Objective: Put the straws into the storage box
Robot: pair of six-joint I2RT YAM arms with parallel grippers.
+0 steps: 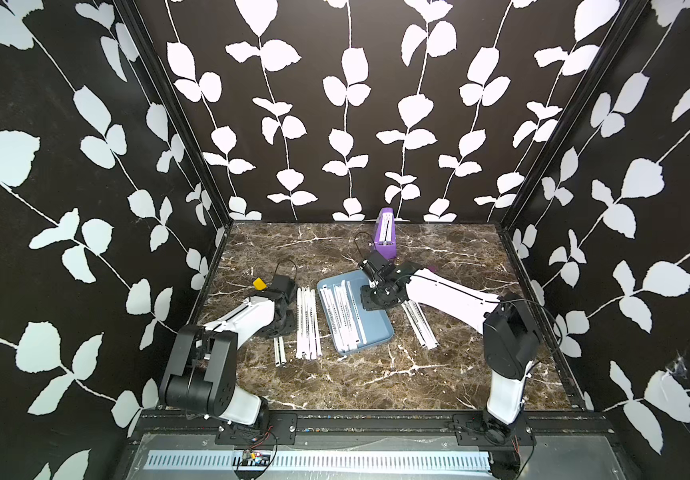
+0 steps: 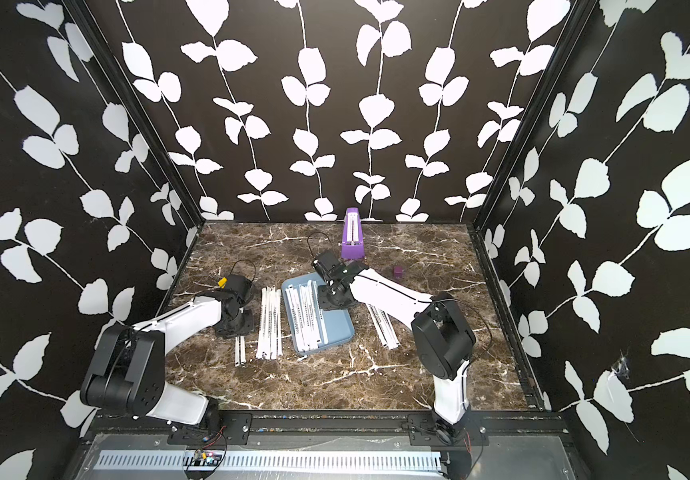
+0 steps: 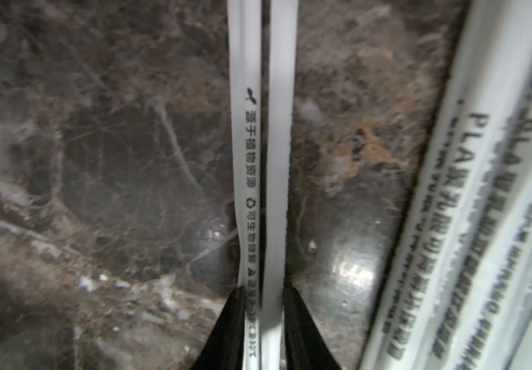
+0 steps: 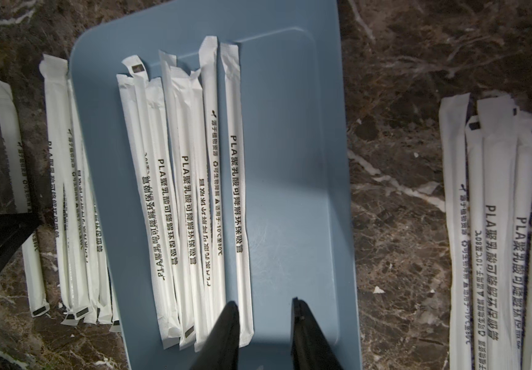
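The blue storage box (image 4: 287,123) holds a row of wrapped straws (image 4: 186,185) along its left side. My left gripper is low over two loose straws (image 3: 248,154) left of a larger bundle (image 3: 463,246); its fingertips sit either side of the pair, part open, with contact unclear. My right gripper is open over the box's near half, nothing seen held. Another group of straws (image 4: 494,234) lies on the table right of the box.
A purple object (image 1: 385,240) stands at the back centre, and a yellow object (image 1: 259,284) lies at the left behind my left gripper. Bare marble table (image 1: 457,248) shows at back right.
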